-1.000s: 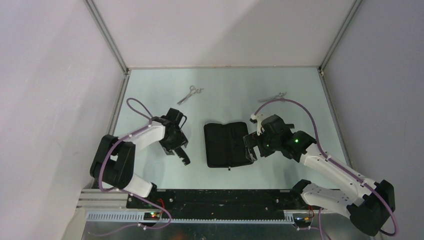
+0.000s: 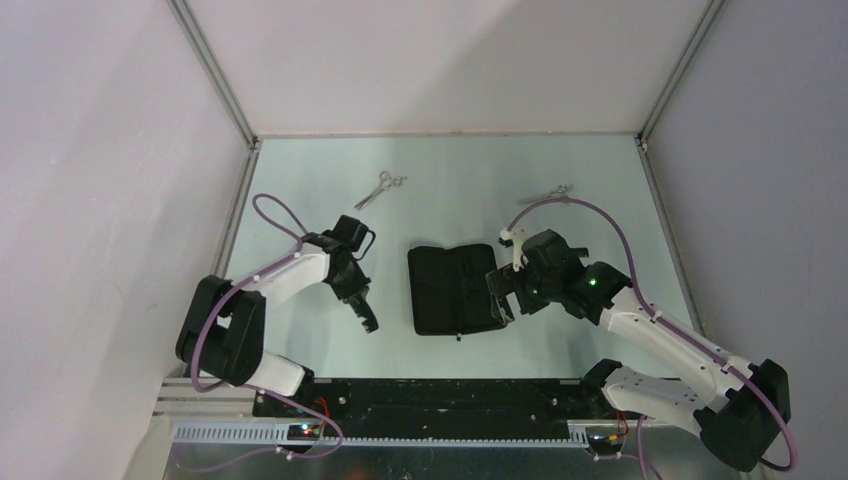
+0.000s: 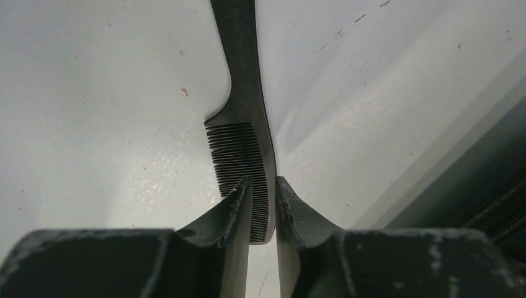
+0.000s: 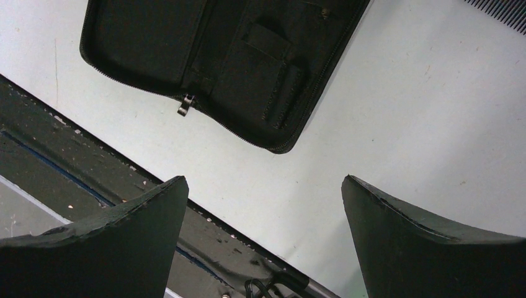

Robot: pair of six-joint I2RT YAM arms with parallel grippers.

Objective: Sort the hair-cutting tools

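Note:
A black comb lies under my left gripper, whose fingertips are close together over its toothed end, a narrow space between them; whether they touch it I cannot tell. The open black zip case lies in the middle of the table. My right gripper is open, with bare table between its fingers, by the case's right edge. Two silver scissors lie at the back: one left of centre, the other on the right.
The white table is clear between the scissors and behind the case. A dark strip runs along the front edge. Walls stand at the sides and back.
My left gripper's fingers have narrowed over the comb, and the left arm has shifted slightly. The right arm has not moved.

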